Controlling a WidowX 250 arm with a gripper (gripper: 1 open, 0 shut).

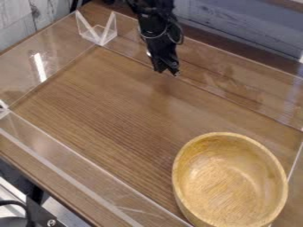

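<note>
My black gripper [161,64] hangs at the back of the wooden table, top centre of the camera view, its fingertips low near the tabletop. It looks shut, and nothing shows between its fingers, though it is small and dark here. A large yellow bowl [229,177] sits at the front right, well away from it.
A clear plastic piece [97,28] stands at the back left. The middle and front left of the table [106,115] are bare. Walls border the back, and clear edging runs along the sides.
</note>
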